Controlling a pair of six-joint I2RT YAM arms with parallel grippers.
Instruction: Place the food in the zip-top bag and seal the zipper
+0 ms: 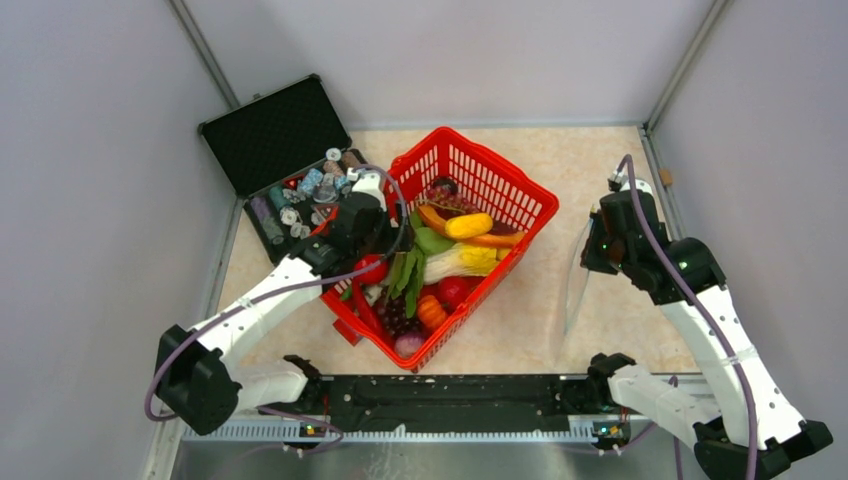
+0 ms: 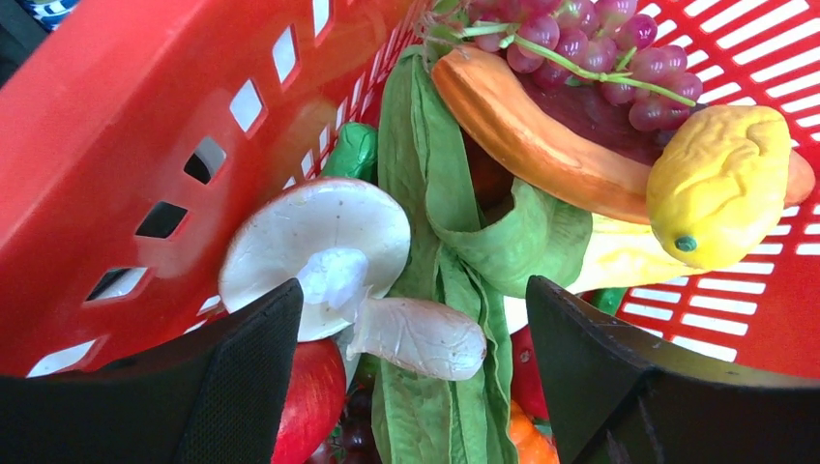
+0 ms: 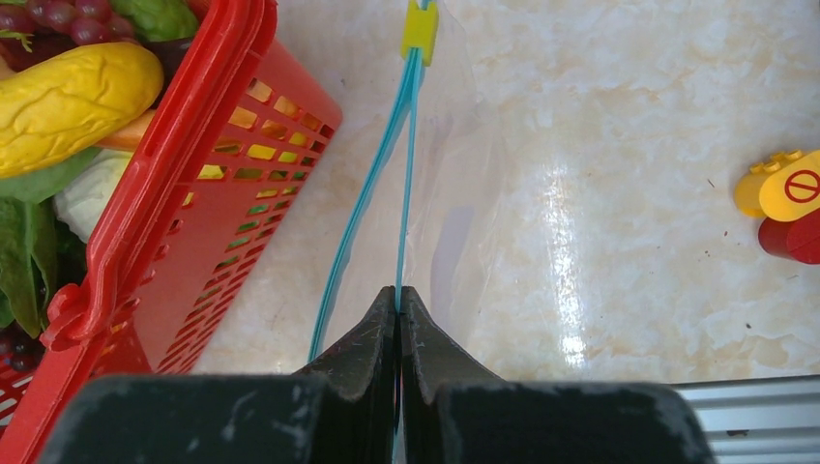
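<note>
The red basket [image 1: 536, 205] holds toy food. Over it, my left gripper stands open; a white mushroom [image 2: 417, 336] sits between and just beyond its fingertips, with green leaves [image 2: 454, 425], an orange sweet potato or carrot [image 2: 527, 135], grapes [image 2: 658, 97] and a yellow item [image 2: 716, 184] around. My right gripper is shut on the blue zipper edge of the clear zip top bag [image 3: 454, 164], which hangs with a yellow slider [image 3: 421, 34] at its far end, right of the basket.
An open black case [image 1: 270, 140] with rolls stands at the back left. The table [image 3: 619, 116] right of the bag is mostly clear. Yellow and red pieces [image 3: 793, 193] appear at the right in the right wrist view.
</note>
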